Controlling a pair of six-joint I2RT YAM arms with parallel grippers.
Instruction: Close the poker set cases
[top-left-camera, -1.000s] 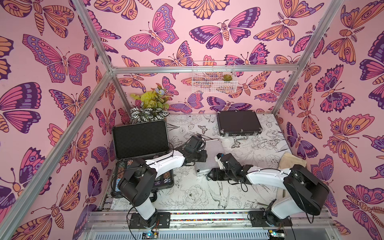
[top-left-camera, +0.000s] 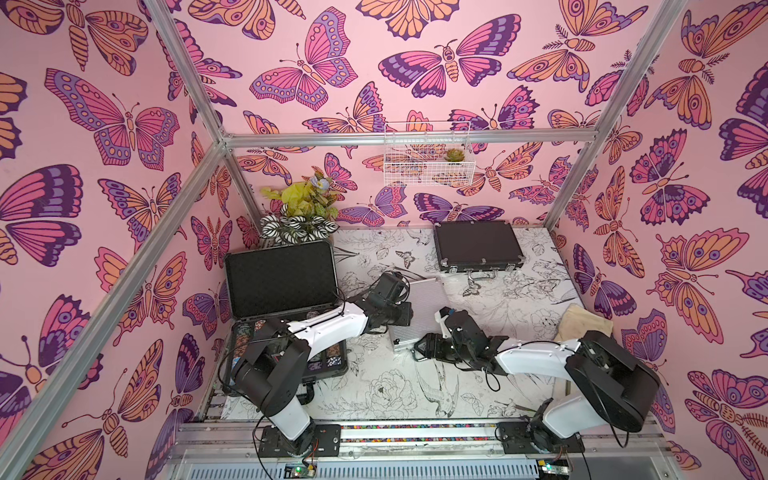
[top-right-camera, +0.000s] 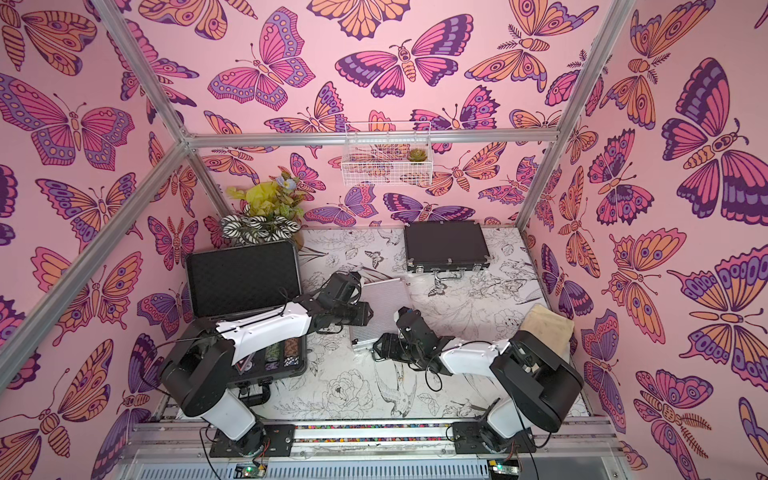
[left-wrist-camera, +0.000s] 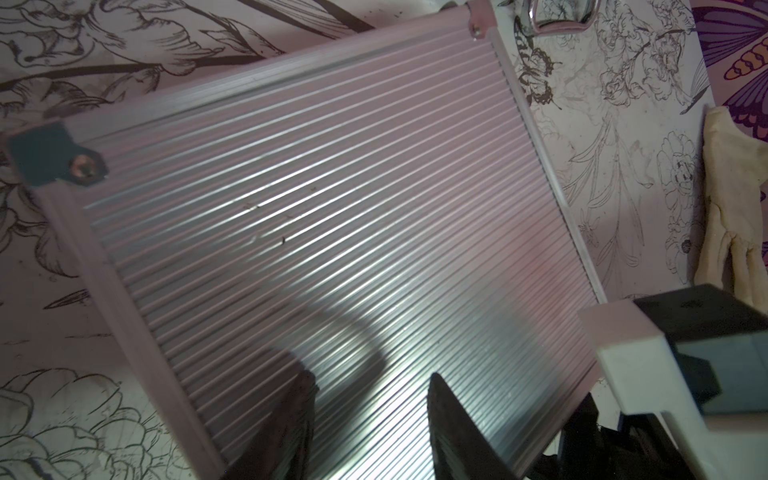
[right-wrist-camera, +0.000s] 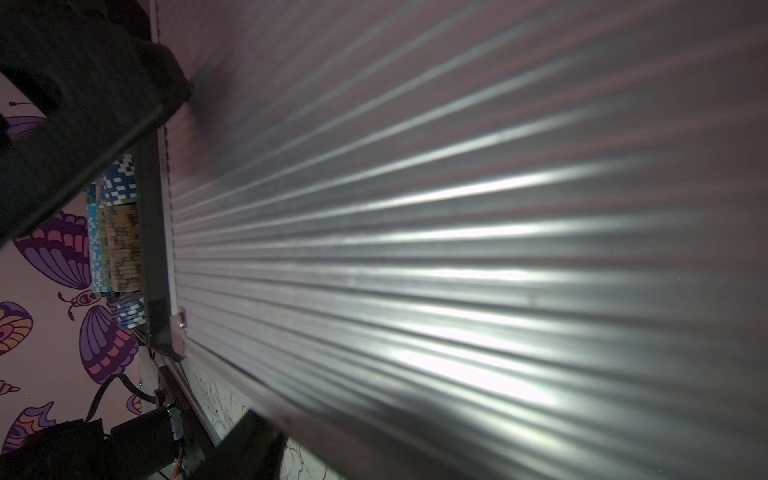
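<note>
The silver ribbed case (top-left-camera: 420, 308) lies mid-table with its lid down, its handle (top-left-camera: 422, 352) at the front. My left gripper is above its lid, fingers part open, with nothing between them. At the front of the silver case, my right gripper has its fingers spread beside the ribbed surface; contact cannot be told. A black case (top-left-camera: 281, 280) at the left stands with its lid raised, and chips show in its base (right-wrist-camera: 120, 248). Another black case (top-left-camera: 478, 245), lid down, sits at the back right.
A plant (top-left-camera: 304, 208) stands behind the raised lid. A beige cloth (top-left-camera: 584, 324) lies at the right edge. My left arm reaches across the open case's base. Bare tabletop lies at front middle and around the back right case.
My right gripper and arm have shifted slightly near the silver case's front corner. My left gripper has barely moved, and the cases look unmoved.
</note>
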